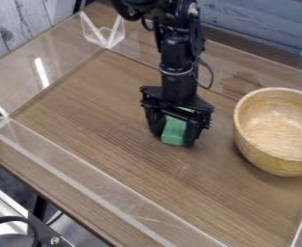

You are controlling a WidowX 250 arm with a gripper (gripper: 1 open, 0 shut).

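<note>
A black robot arm reaches down from the top middle to my gripper [177,120], which is low over the wooden table at the centre. A green object [176,132] sits between and under the black fingers, partly hidden by them. Whether the fingers are closed on it I cannot tell.
A large tan bowl [272,145] stands at the right, close to the gripper. A clear plastic item [101,29] is at the upper left. The left and lower table [101,183] is clear, with dark cables at the lower left edge.
</note>
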